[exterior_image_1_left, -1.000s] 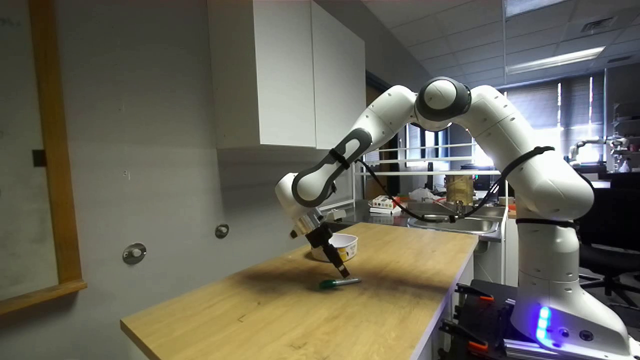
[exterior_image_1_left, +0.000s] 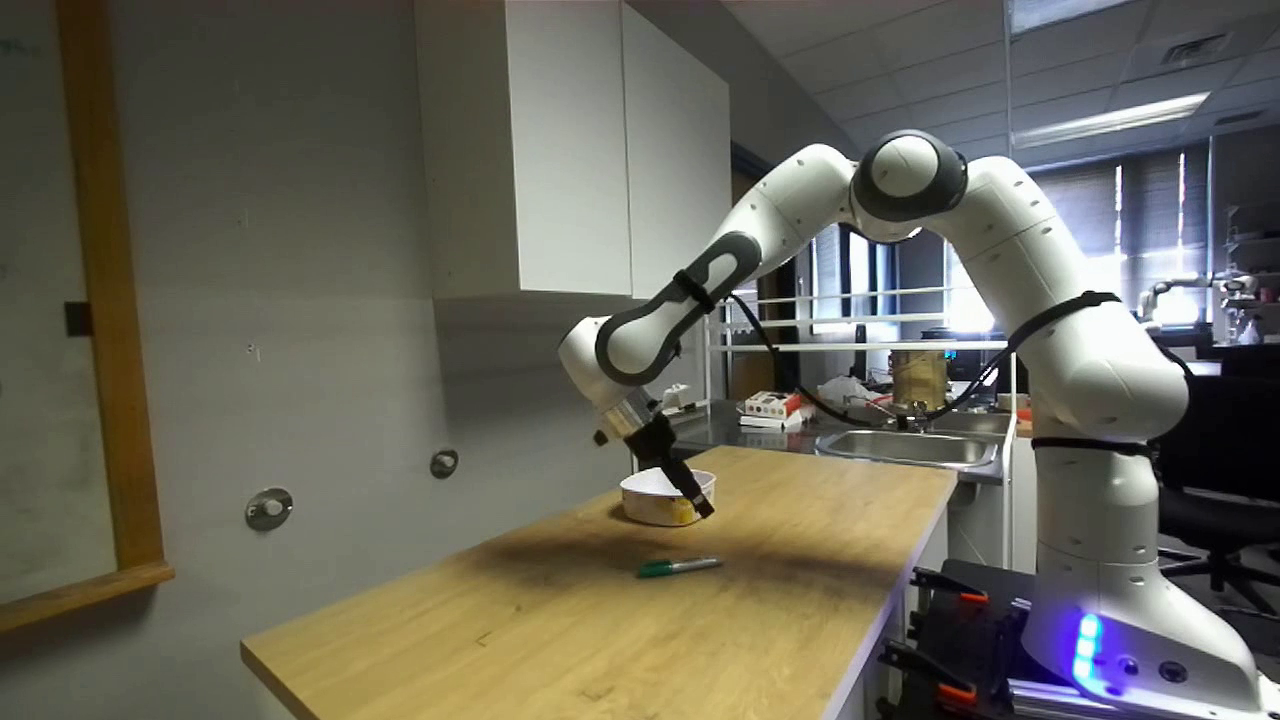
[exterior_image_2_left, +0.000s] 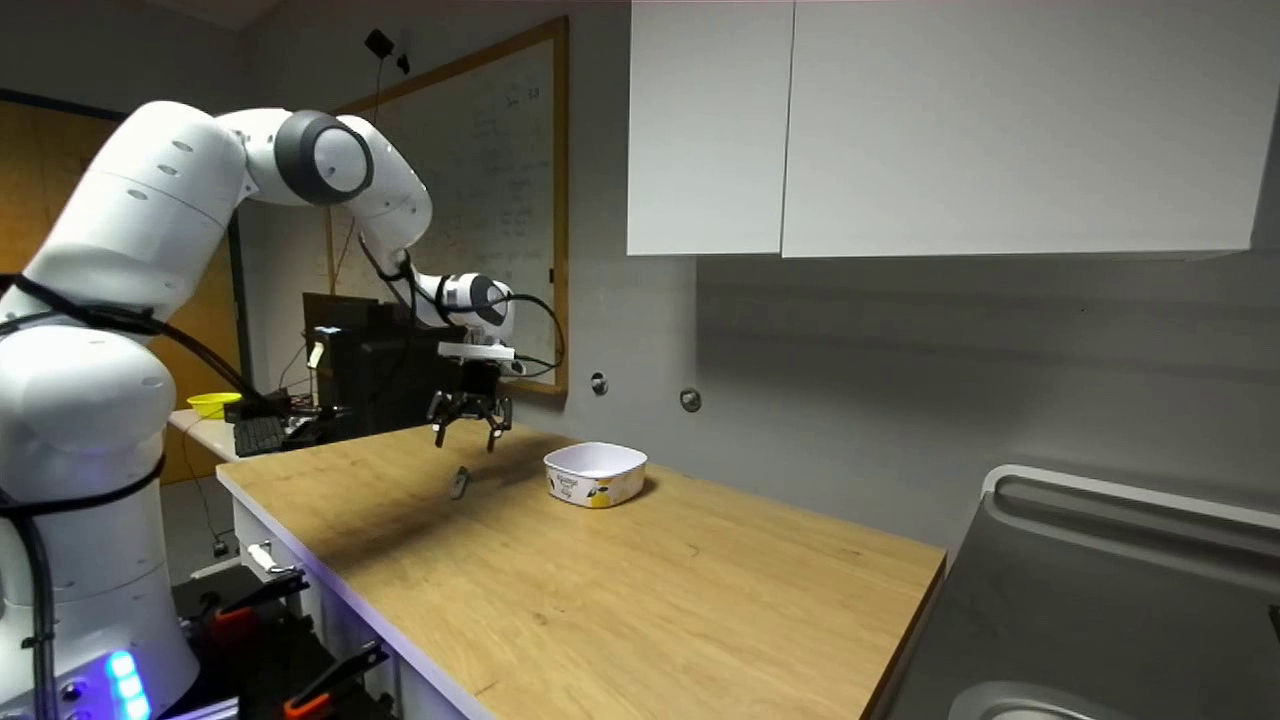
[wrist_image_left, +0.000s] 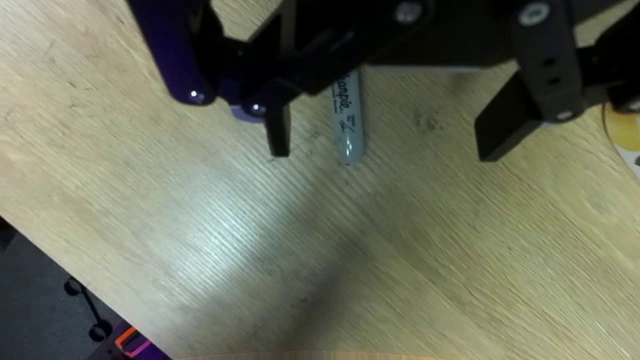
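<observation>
A Sharpie marker with a green cap (exterior_image_1_left: 679, 566) lies flat on the wooden counter. In the wrist view the marker's grey barrel (wrist_image_left: 349, 123) shows between and below the two fingers, its other end hidden behind the gripper. My gripper is open, its fingertips wide apart and nothing held between them. Seen from the side, the gripper (exterior_image_2_left: 469, 440) hangs above the counter, clear of the marker (exterior_image_2_left: 459, 482). A white bowl with lemon print (exterior_image_2_left: 595, 474) stands upright on the counter beside the gripper, toward the wall.
The wooden counter (exterior_image_2_left: 672, 576) is otherwise bare. White wall cabinets (exterior_image_1_left: 570, 144) hang above it against the wall. A sink (exterior_image_1_left: 908, 448) and small boxes (exterior_image_1_left: 771, 406) are past the counter's far end in exterior view 1.
My gripper has risen from close over the marker and shifted slightly toward the bowl's side in exterior view 1. The marker and bowl have stayed where they were.
</observation>
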